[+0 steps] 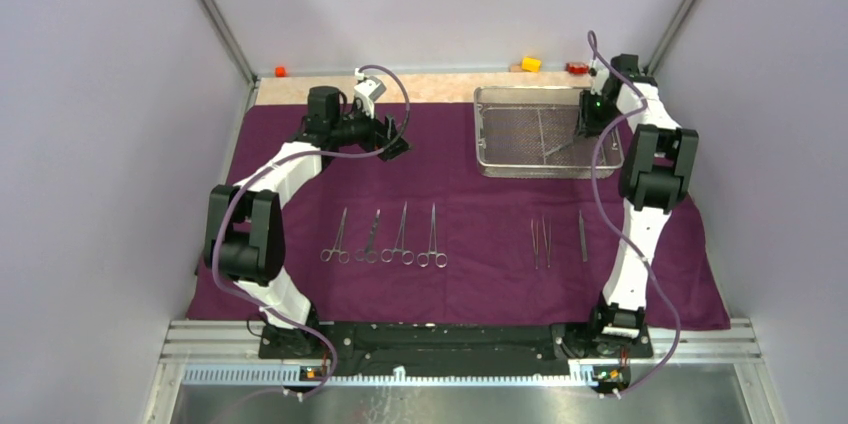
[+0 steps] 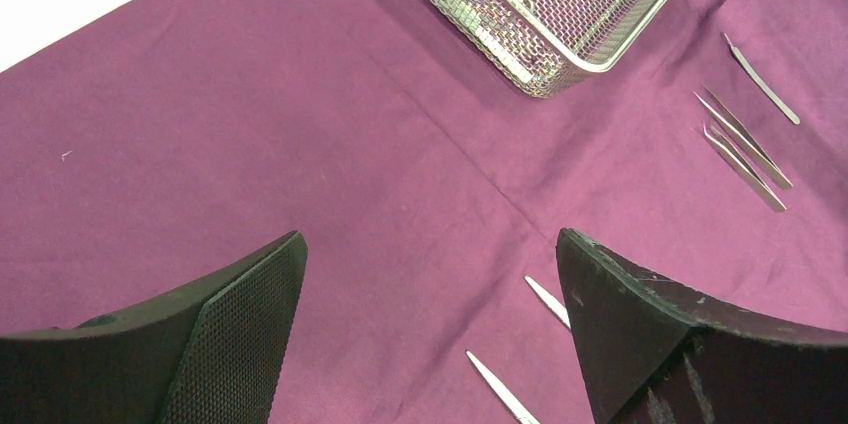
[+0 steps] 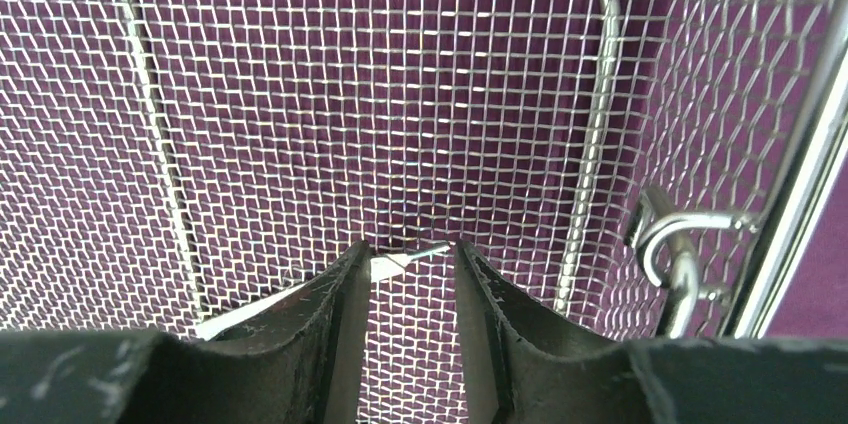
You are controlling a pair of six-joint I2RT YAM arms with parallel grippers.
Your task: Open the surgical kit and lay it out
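Note:
My right gripper is down inside the mesh tray (image 1: 548,172), its fingers part open over a thin steel instrument (image 3: 255,309) lying on the mesh floor, whose narrow tip shows between the fingertips. My left gripper hangs open and empty above the cloth left of the tray. On the purple cloth (image 1: 490,274), several scissor-like instruments (image 1: 398,254) lie in a row at centre left; tweezers (image 2: 745,149) and a slim handle-like instrument (image 2: 765,84) lie at the right.
A pale strip at the back holds small yellow (image 1: 531,64) and red (image 1: 577,68) objects. The cloth between the left arm and the tray is clear.

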